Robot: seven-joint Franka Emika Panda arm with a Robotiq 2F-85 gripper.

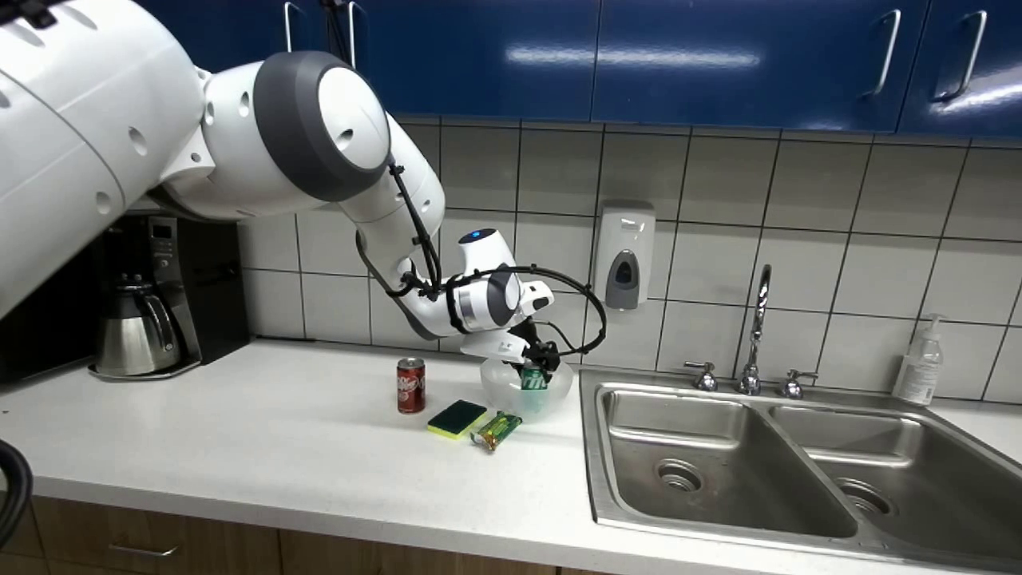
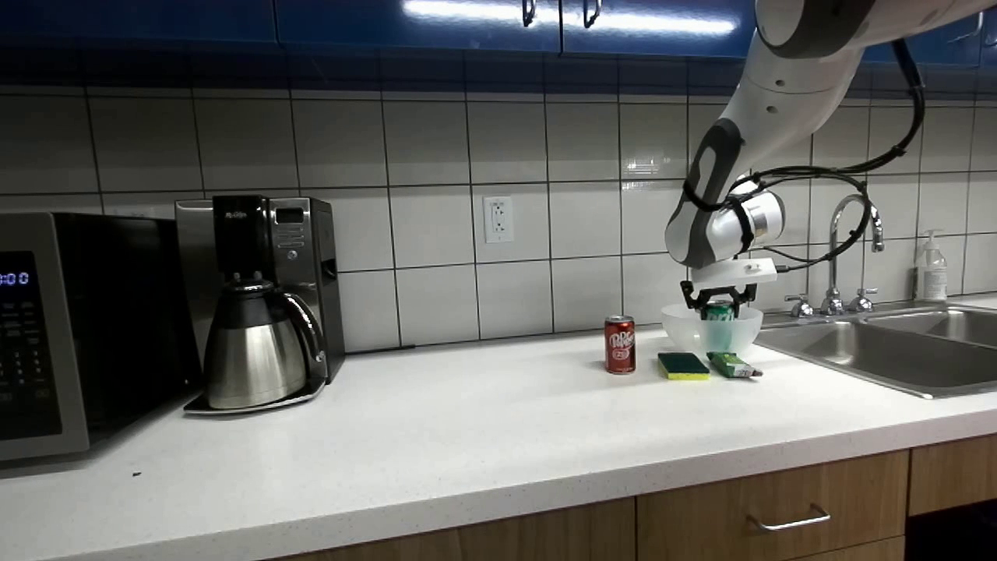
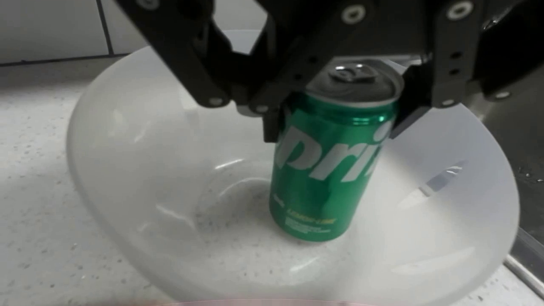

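Note:
A green Sprite can (image 3: 326, 168) stands slightly tilted inside the translucent white bowl (image 3: 127, 168), with my gripper shut on its upper part, one finger at each side. In exterior view 1 the can (image 1: 533, 378) shows just under the gripper (image 1: 539, 362), its lower part veiled by the wall of the bowl (image 1: 560, 398). Exterior view 2 has the can (image 2: 719, 313) between the fingers as well, partly below the bowl's rim. Whether the can's base touches the bowl's bottom, I cannot tell for sure.
Left of the bowl stands a red Dr Pepper can (image 1: 411, 385). A green-and-yellow sponge (image 1: 457, 418) and a green wrapped snack (image 1: 496, 430) lie in front. The steel sink (image 1: 596, 460) adjoins on the right; the counter's left side is clear up to the coffee maker (image 2: 322, 280).

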